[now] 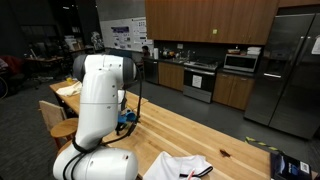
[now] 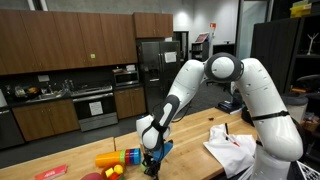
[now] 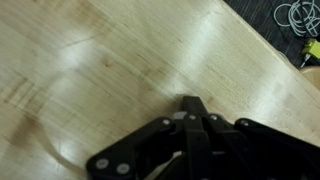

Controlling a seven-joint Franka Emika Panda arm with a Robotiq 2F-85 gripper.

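Note:
In the wrist view my gripper points down at bare light wood, its black fingers together with nothing showing between them. The second exterior view has the gripper point(image 2: 152, 172) low over the wooden table point(image 2: 60, 163), close to the frame's lower edge. A coloured cylinder point(image 2: 118, 158) in orange, yellow, green and blue lies just behind and to the left of it. Red round things point(image 2: 95, 176) sit nearer the lower edge. In the first exterior view the arm's wrist hides most of the fingertips.
A white cloth point(image 2: 232, 150) lies crumpled on the table's right part. The first exterior view shows the same cloth point(image 1: 175, 165) and a dark object point(image 1: 290, 165) at the right edge. Mid-table is mostly clear. A cable point(image 3: 297, 15) lies beyond the table's edge.

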